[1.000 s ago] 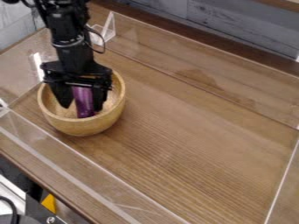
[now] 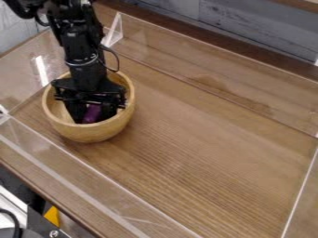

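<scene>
My black gripper (image 2: 89, 104) reaches down from the upper left into a wooden bowl (image 2: 87, 132) on the left side of the table. Its fingertips are low inside the bowl around a purple object (image 2: 92, 114), which is mostly hidden by the gripper. The gripper looks closed around that object, though the contact is partly hidden.
The wooden table (image 2: 211, 149) is clear to the right of the bowl. A grey panelled wall (image 2: 218, 33) runs along the back. At the lower left, beyond the table's edge, are dark items and something yellow.
The gripper has narrowed around the purple object and shifted slightly down and to the right within the bowl. Less of the purple object shows now.
</scene>
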